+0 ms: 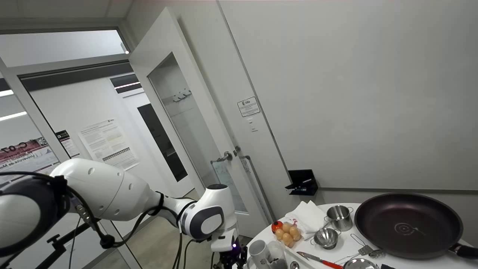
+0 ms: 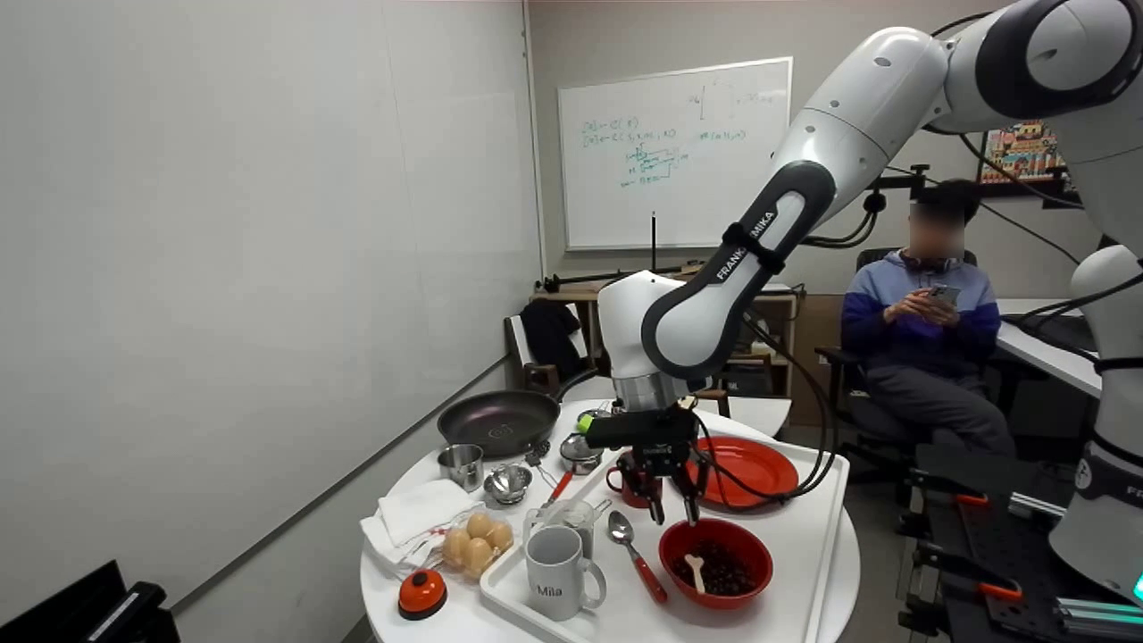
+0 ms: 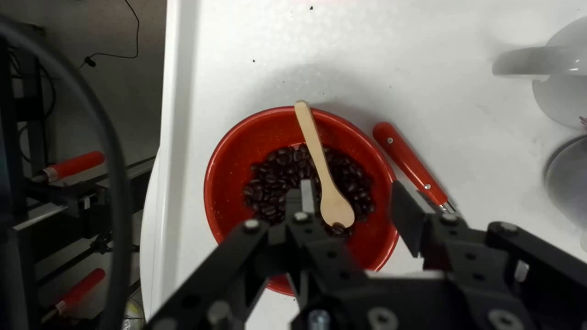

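Note:
My gripper (image 2: pixel 675 519) hangs above the red bowl (image 2: pixel 758 580) with its fingers apart and nothing between them. Dark beans (image 3: pixel 273 184) that look like coffee beans cover the bowl's bottom. A small wooden spoon (image 3: pixel 322 165) rests on them, its handle end leaning on the rim. From the wrist camera, one finger (image 3: pixel 307 197) appears over the beans beside the spoon's head, the other (image 3: pixel 408 217) over the bowl's edge on the right. In exterior view 1 the fingertips and bowl are out of sight.
A metal spoon with a red handle (image 2: pixel 648 579) lies beside the bowl on the white tray (image 2: pixel 798 536). A grey mug (image 2: pixel 554 579) stands farther left, a red plate (image 2: pixel 755 468) behind. Eggs (image 2: pixel 477 545), a red desk bell (image 2: pixel 422 594) and a pan (image 2: pixel 498 422) are outside the tray.

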